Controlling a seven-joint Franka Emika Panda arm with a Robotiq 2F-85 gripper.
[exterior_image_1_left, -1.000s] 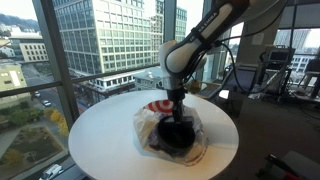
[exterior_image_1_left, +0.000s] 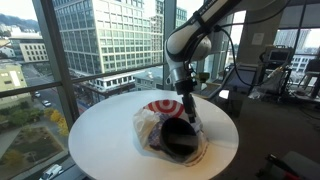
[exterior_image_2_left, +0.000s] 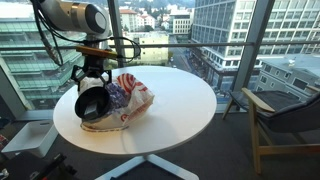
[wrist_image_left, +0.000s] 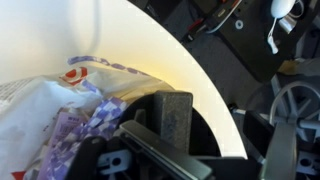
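Observation:
A black round pot-like vessel (exterior_image_1_left: 178, 139) is tipped up on the table, its dark round face turned toward the camera in exterior view 1. From exterior view 2 the same vessel (exterior_image_2_left: 92, 104) stands steeply tilted near the table edge. Just above its upper rim is my gripper (exterior_image_1_left: 190, 114), pointing down, its fingers open. One finger (wrist_image_left: 176, 118) overlaps the dark vessel in the wrist view; whether it touches the rim I cannot tell. Behind and beside the vessel lies a crumpled white-and-red plastic bag (exterior_image_2_left: 133, 95), with purple checked material (wrist_image_left: 95, 125) showing in it.
The round white table (exterior_image_1_left: 100, 138) is bare on its left side in exterior view 1. Past its edge are dark floor and cables. A wooden-framed chair (exterior_image_2_left: 268, 115) stands apart from the table. Large windows lie behind.
The black vessel has tipped up, and its round face now shows more fully to exterior view 1.

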